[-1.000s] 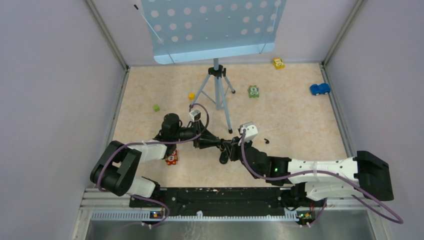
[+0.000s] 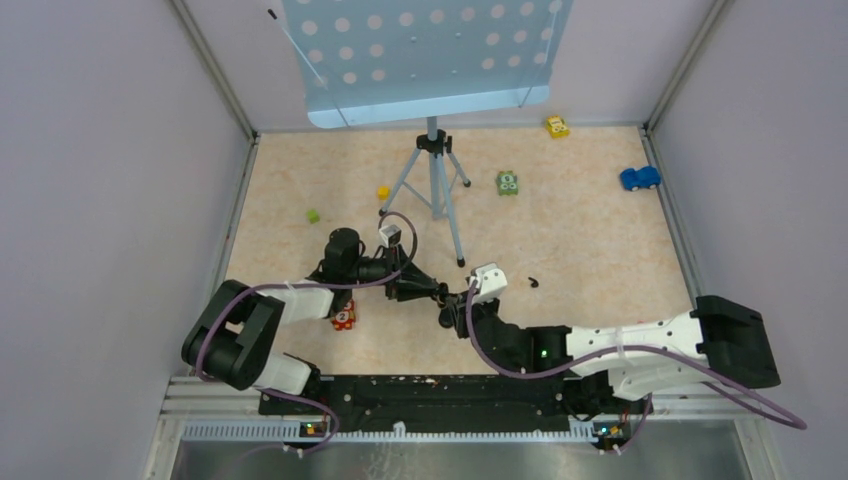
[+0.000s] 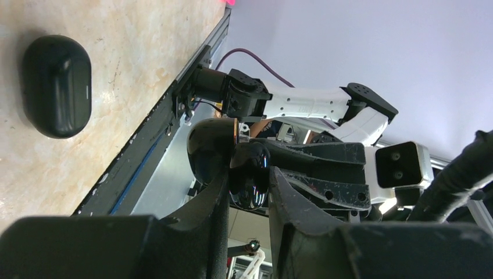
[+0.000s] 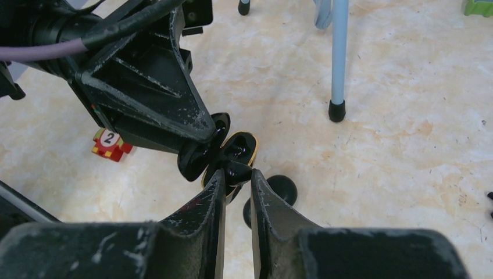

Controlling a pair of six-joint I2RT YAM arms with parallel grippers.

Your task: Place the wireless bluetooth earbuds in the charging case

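The open black charging case (image 4: 246, 145), with a gold-edged rim, is held off the table by my left gripper, which is shut on it near the lid (image 4: 189, 160). My right gripper is close against the case from the right, its fingers standing apart. A small dark piece, apparently an earbud (image 4: 237, 172), shows between those fingertips at the case's opening. How deep it sits cannot be told. One small dark bit, perhaps an earbud, lies on the table to the right.
Another black rounded case (image 3: 56, 87) lies closed on the table below the grippers. The tripod (image 4: 338, 64) stands behind them. A red number block (image 2: 343, 316) is beside the left arm, a green block (image 2: 507, 183) farther back. Table space at the right is mostly clear.
My right gripper has shifted slightly left and toward the front edge. The left arm and the case it holds look almost still.
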